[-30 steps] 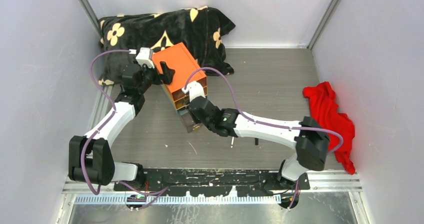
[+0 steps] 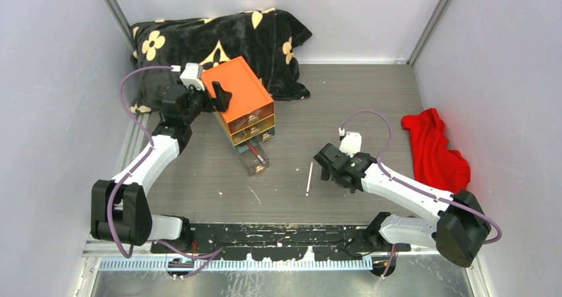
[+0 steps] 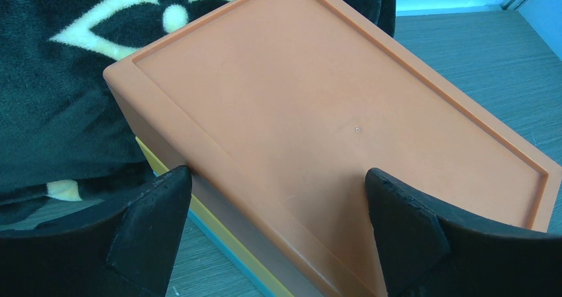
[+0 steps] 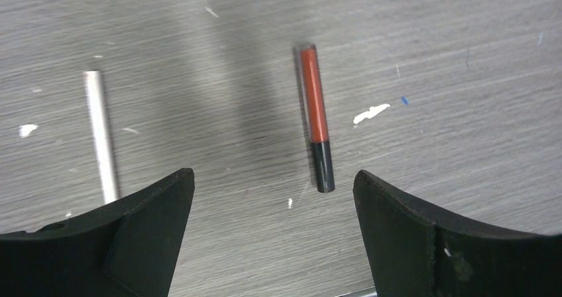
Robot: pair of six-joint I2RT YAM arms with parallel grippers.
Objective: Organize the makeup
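Observation:
An orange-topped drawer box [image 2: 242,85] stands left of centre, its bottom drawer [image 2: 256,164] pulled out with a red-and-dark stick inside. My left gripper [image 2: 215,98] straddles the top's left edge in the left wrist view, fingers apart; whether they press on it I cannot tell. My right gripper hangs open over the table, empty. Below it lie a red lip pencil or tube with black end [image 4: 314,105] and a white stick [image 4: 100,131], also seen in the top view [image 2: 309,178].
A dark flowered blanket [image 2: 172,45] lies behind the box. A red cloth [image 2: 434,151] is at the right edge. The table's back right is clear.
My right gripper has moved from the open drawer rightward, to over the loose sticks. A red stick now shows in the drawer. The left arm is unchanged.

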